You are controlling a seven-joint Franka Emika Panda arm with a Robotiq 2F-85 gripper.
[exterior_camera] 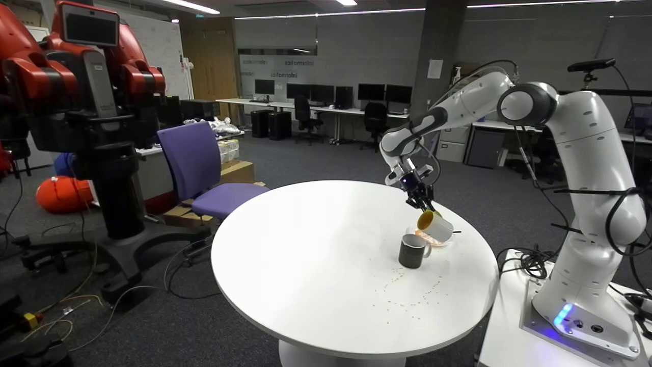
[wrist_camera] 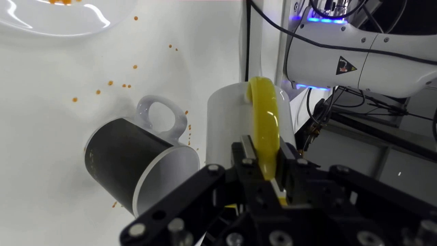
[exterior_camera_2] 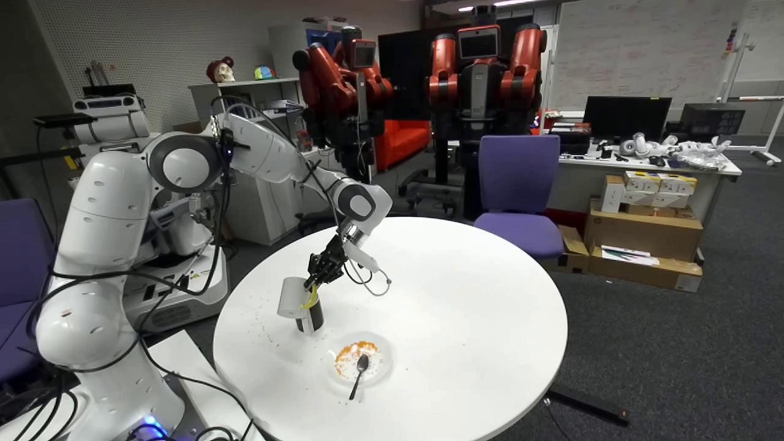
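A white mug with a yellow inside and yellow handle (wrist_camera: 266, 119) hangs tilted from my gripper, which is shut on that handle. In exterior view 1 the tilted white mug (exterior_camera: 438, 227) is above the table, its yellow mouth facing left. Close by stands a dark mug (exterior_camera: 412, 252) with a white handle, upright on the table. The wrist view has the dark mug (wrist_camera: 123, 149) to the left of the held one, apart from it. From exterior view 2 the white mug (exterior_camera_2: 292, 297) partly covers the dark mug (exterior_camera_2: 316, 316). What the held mug contains is hidden.
A white plate (exterior_camera_2: 383, 367) holds orange bits and a dark spoon (exterior_camera_2: 360, 371). Small orange pieces lie scattered on the round white table (exterior_camera: 318, 244) around the dark mug. The table's left half is clear.
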